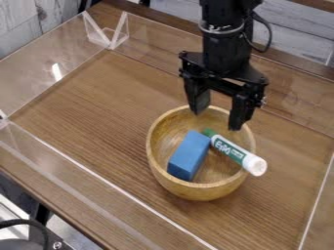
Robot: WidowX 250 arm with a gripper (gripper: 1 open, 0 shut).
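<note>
My black gripper (218, 100) hangs over the back part of a round tan bowl (171, 165), its two fingers spread wide and open with nothing between them. In the bowl a blue block (188, 157) lies at the front left, and a white tube (235, 154) with green lettering lies at the right, slanting toward the front right rim.
The wooden table (85, 127) is clear to the left and in front. A clear plastic object (109, 29) stands at the back left edge. A dark cable or part shows at the bottom left corner.
</note>
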